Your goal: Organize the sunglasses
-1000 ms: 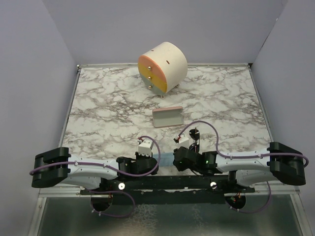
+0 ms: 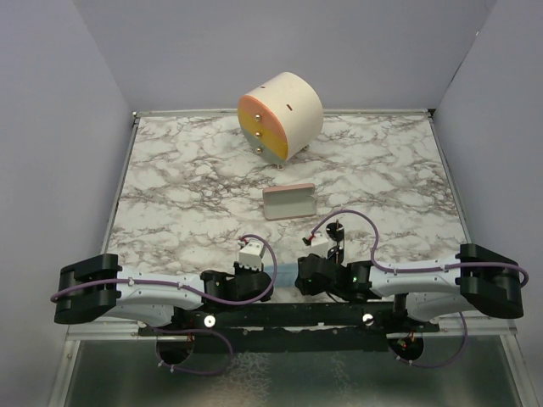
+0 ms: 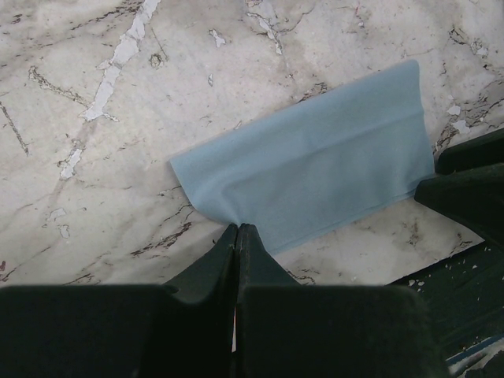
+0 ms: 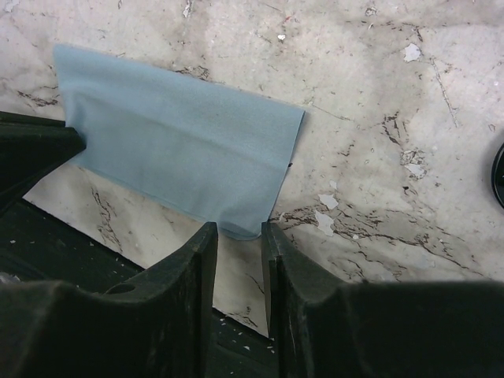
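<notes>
A folded light-blue cloth (image 3: 315, 150) lies flat on the marble top between my grippers; in the top view only its middle (image 2: 286, 274) shows. My left gripper is shut at the cloth's left edge, where the fabric bends into a small fold between its tips. At the opposite end, my right gripper stands open, its fingers either side of the cloth's near corner. Dark sunglasses (image 2: 336, 231) lie just beyond the right gripper, partly covered by it. A black rim (image 4: 499, 177), apparently theirs, enters the right wrist view's edge.
An open, pale pinkish case (image 2: 289, 203) sits at mid-table, its lid raised at the back. Behind it stands a cream cylindrical cabinet (image 2: 284, 114) with coloured drawers. Both sides of the marble surface are bare, with grey walls around.
My right gripper has shifted slightly downward. The left arm, cloth, sunglasses and case look unmoved.
</notes>
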